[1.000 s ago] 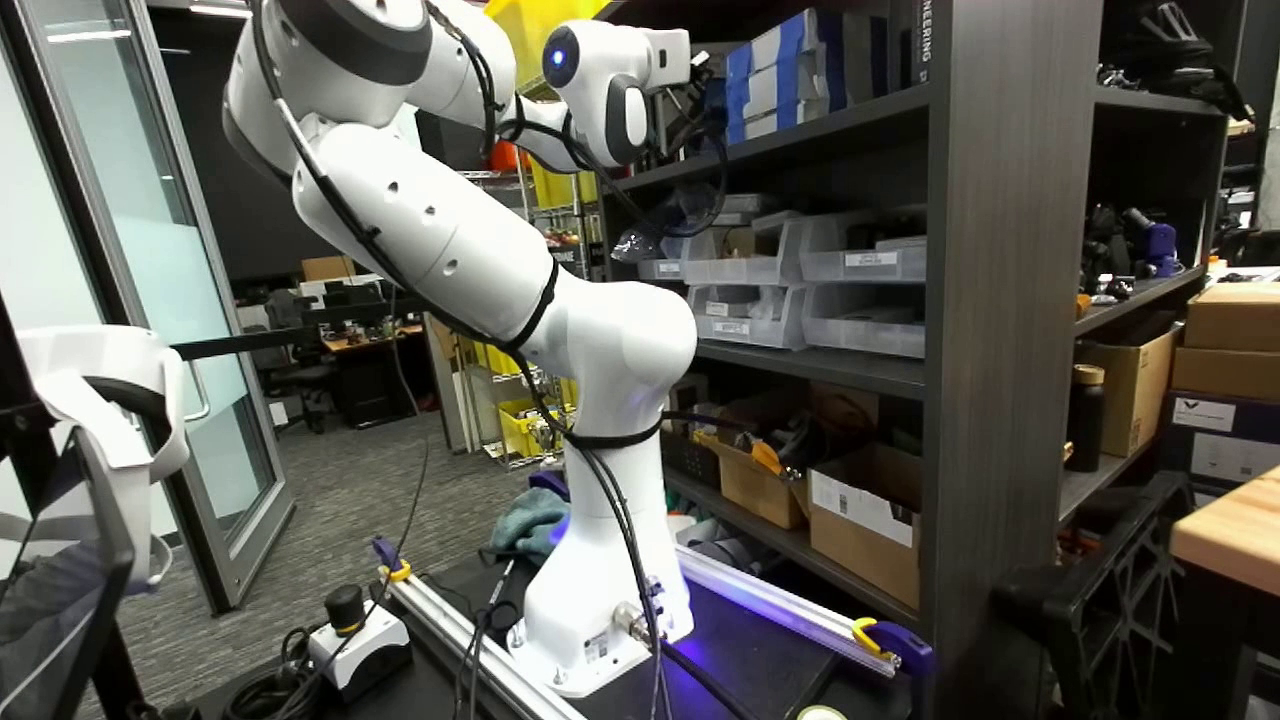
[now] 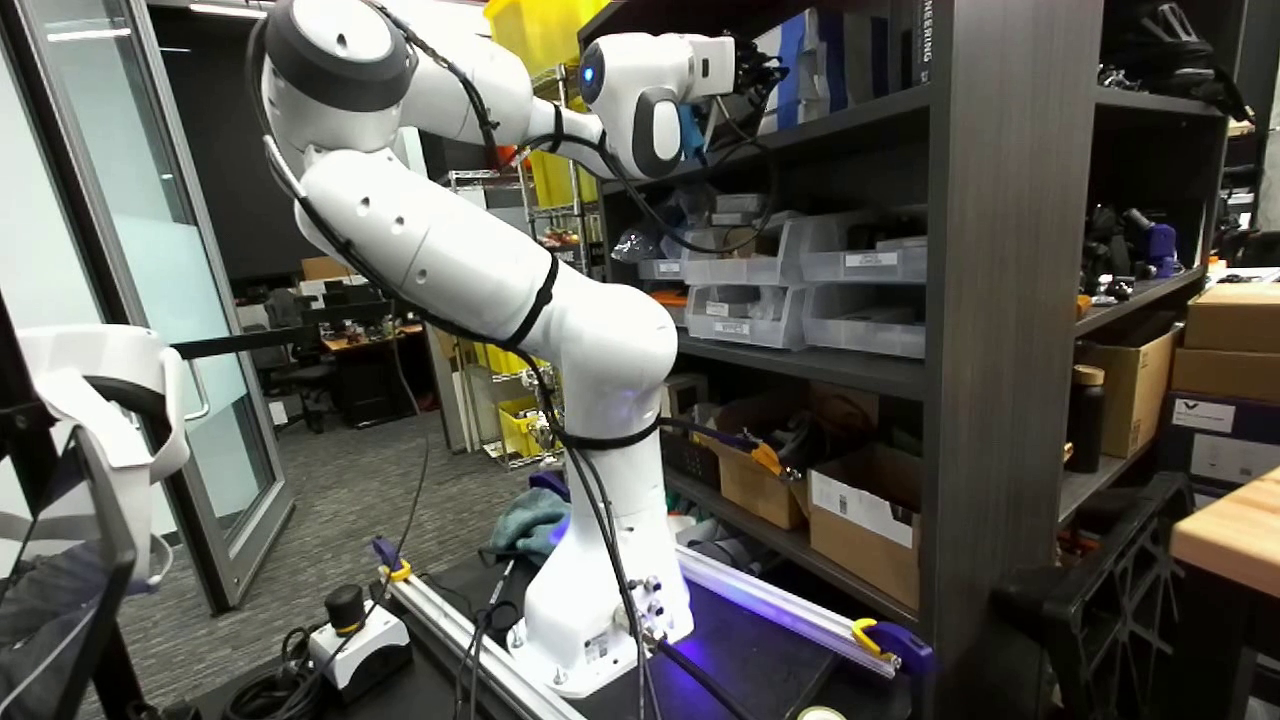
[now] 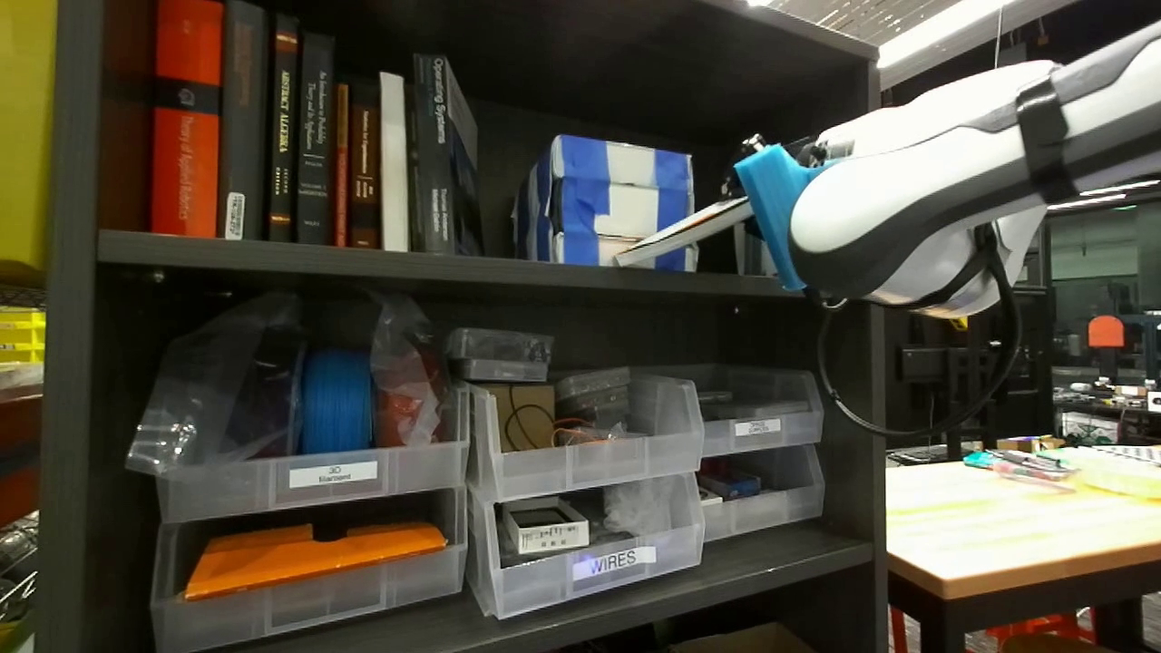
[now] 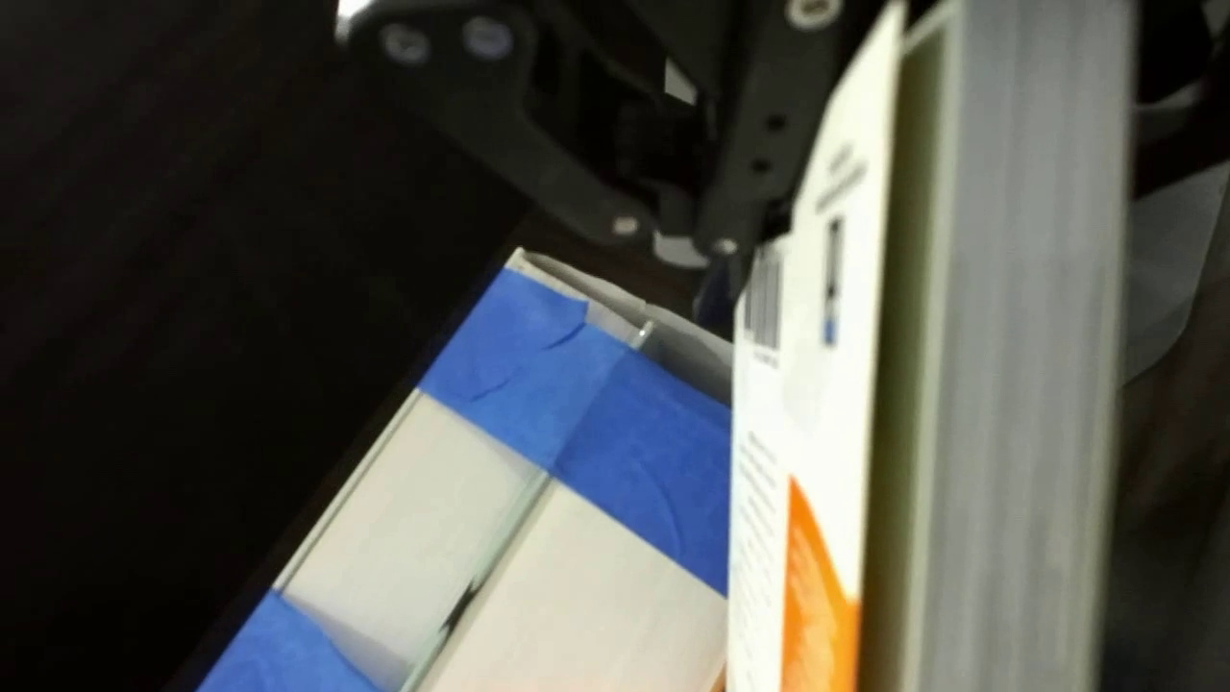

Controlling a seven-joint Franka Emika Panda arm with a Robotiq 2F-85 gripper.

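Note:
A book with a white and orange cover fills the right of the wrist view, its grey page edges facing the camera. My gripper is shut on it, though the finger on the far side of the book is hidden. In exterior view 2 the white book slants down and left from the gripper, its lower end in front of the blue-and-white box on the upper shelf. Whether book and box touch, I cannot tell.
Upright books line the left of that shelf. Between the dark book and the box is a narrow gap. Clear plastic bins stand below. The shelf's right upright is close to the arm.
The arm has moved right, bringing my gripper closer to the upper shelf and in front of the blue-and-white box in exterior view 1.

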